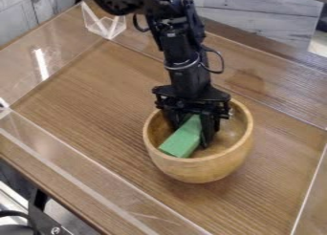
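A round wooden bowl [202,168] sits on the wooden tabletop [90,134], right of centre. Inside it lies a green oblong object [182,139]. The black gripper [194,122] reaches down from the top of the view into the bowl, over the upper end of the green object. It appears shut on that object, though its fingertips are largely hidden in shadow and behind the object.
A clear plastic container [105,19] stands at the upper left. A pale wall runs along the upper right. The left and lower parts of the tabletop are mostly free, with some black cable at the lower left corner.
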